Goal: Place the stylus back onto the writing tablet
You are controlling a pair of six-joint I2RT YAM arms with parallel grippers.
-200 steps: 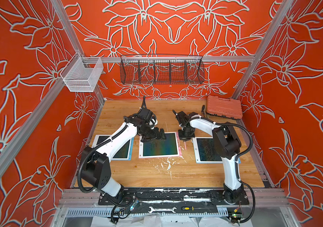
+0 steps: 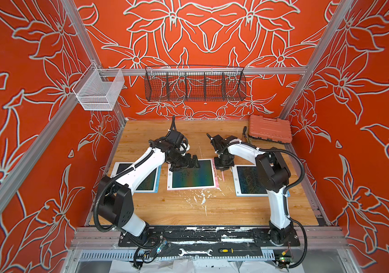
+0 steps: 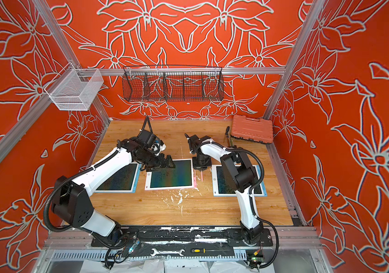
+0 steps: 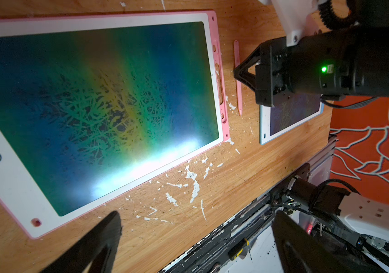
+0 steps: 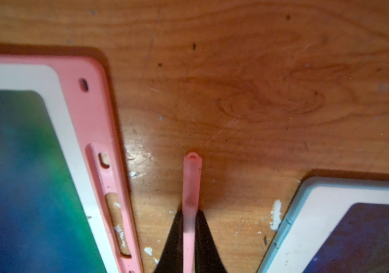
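The pink stylus (image 5: 191, 182) runs lengthwise between the fingertips of my right gripper, which is shut on it, black fingers against both sides. In the left wrist view the stylus (image 4: 238, 97) lies roughly parallel to the right edge of the pink-edged writing tablet (image 4: 221, 104), a small gap away. That edge of the tablet (image 5: 95, 113) has a slotted pink holder, empty. My left gripper is open over the tablet's back left part, its blurred fingers wide apart with nothing between them.
Blue-edged tablets lie on both sides, one at the left (image 2: 149, 184) and one at the right (image 2: 244, 182). A red case (image 2: 269, 128) occupies the back right corner. Bare wood (image 2: 231, 209) is free along the front.
The right arm has shifted only very slightly at its gripper. The left arm and the tablets stay where they were.
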